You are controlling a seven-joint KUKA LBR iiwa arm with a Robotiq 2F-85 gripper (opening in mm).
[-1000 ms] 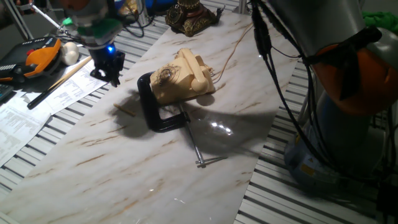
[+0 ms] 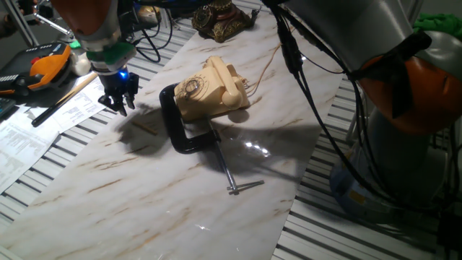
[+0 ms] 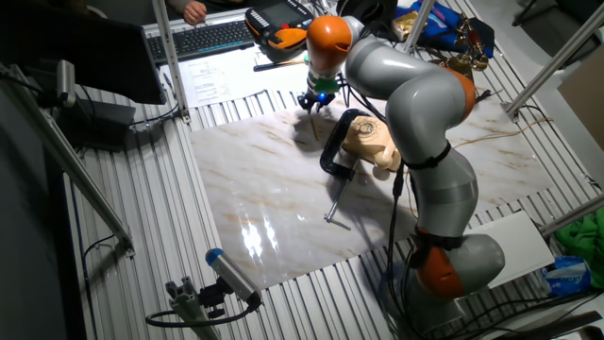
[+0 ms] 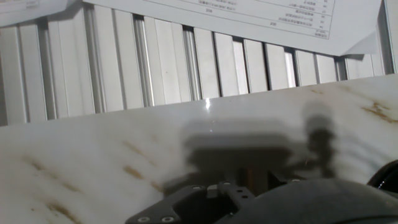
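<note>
My gripper (image 2: 125,110) hangs fingers down above the marble board (image 2: 108,195), near its far left edge. In the second exterior view the gripper (image 3: 316,103) looks open, its fingers apart and nothing seen between them. A small tan stick (image 2: 144,127) lies on the board in the gripper's shadow, apart from the fingers. Along the bottom of the wrist view are dark finger parts (image 4: 214,190), and a brown bit of the stick (image 4: 250,176) shows past them. A cream rotary telephone (image 2: 209,90) rests on the board beside a black C-clamp (image 2: 173,126).
The clamp's metal screw and handle (image 2: 227,170) reach toward the board's front. An ornate brown object (image 2: 222,20) stands at the back. Papers (image 2: 22,148), a dark rod (image 2: 58,105) and an orange-black device (image 2: 36,68) occupy the left. The board's front left is clear.
Over the last second my gripper has shifted left and somewhat lower toward the board, nearer the small stick. Telephone, clamp and stick have stayed in place.
</note>
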